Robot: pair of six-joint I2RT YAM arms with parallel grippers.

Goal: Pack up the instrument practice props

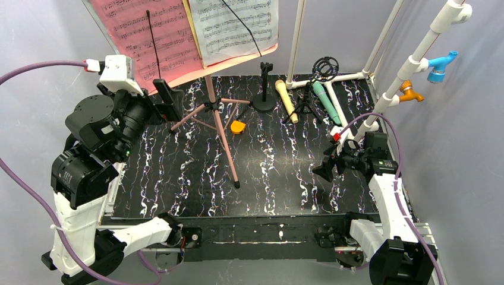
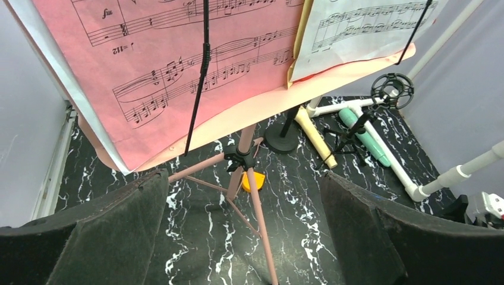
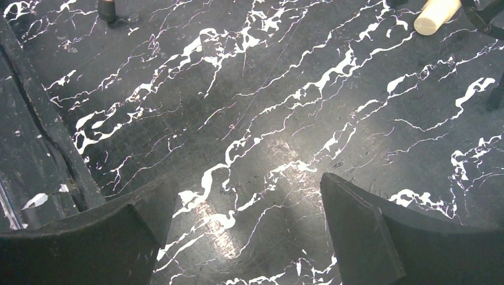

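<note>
A music stand with a pink tripod point(image 1: 224, 142) carries pink sheet music point(image 1: 142, 44) and a white sheet point(image 1: 235, 27), each crossed by a thin black arm. My left gripper is open, with nothing between its fingers, in front of the stand's lower left corner. At the back stand a black round-based holder point(image 1: 263, 102) and a small black tripod with a ring top point(image 1: 304, 107). A cream microphone point(image 1: 286, 101) and a green one point(image 1: 326, 103) lie by them. On the right, my right gripper hangs open and empty over bare table.
An orange-yellow piece point(image 1: 238, 127) lies by the stand's legs. White pipes point(image 1: 410, 68) with a blue tap point(image 1: 440, 66) and an orange tap point(image 1: 410, 91) rise at the right. The front middle of the black marbled table point(image 1: 273, 178) is clear.
</note>
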